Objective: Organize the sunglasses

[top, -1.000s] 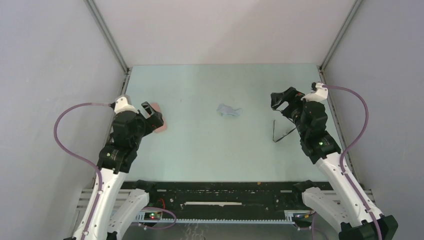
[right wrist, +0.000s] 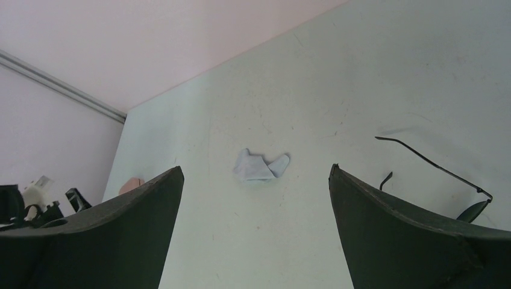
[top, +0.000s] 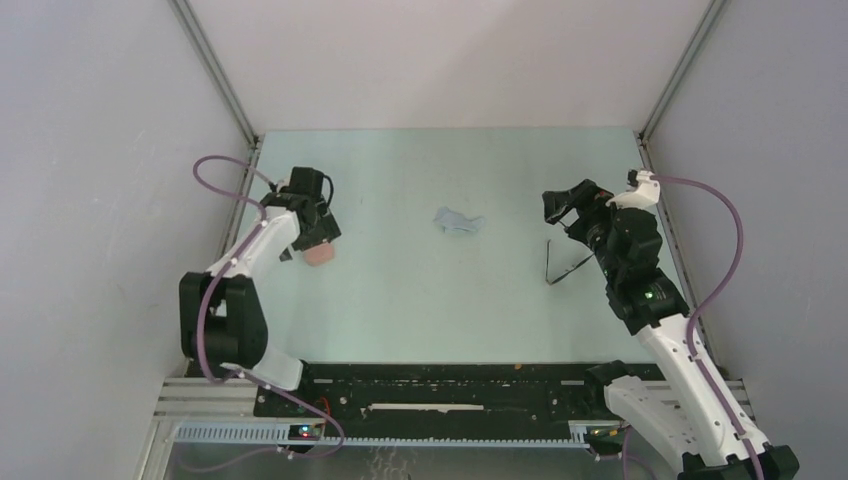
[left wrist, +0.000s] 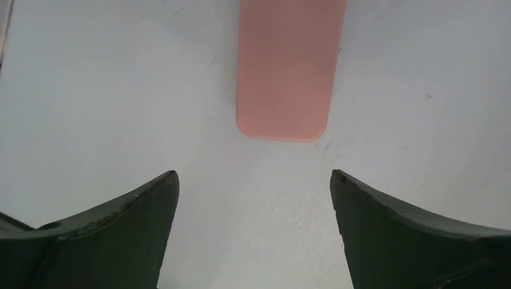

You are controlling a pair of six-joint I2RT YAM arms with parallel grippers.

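Note:
A pink case (top: pixel 318 254) lies at the table's left, partly under the left arm. My left gripper is open just beside the case (left wrist: pixel 283 72), which fills the upper middle of the left wrist view. A grey-blue cloth (top: pixel 458 222) lies near mid-table. Dark-framed glasses (top: pixel 560 275) lie at the right, with thin temples visible in the right wrist view (right wrist: pixel 434 164). My right gripper (top: pixel 556 208) is open above and behind the glasses, with nothing between its fingers.
The pale table (top: pixel 420 310) is clear in the front. White walls rise at the back and both sides.
My left arm has swung and folded over the pink case, its wrist turning and moving toward the back. The right arm has shifted only slightly.

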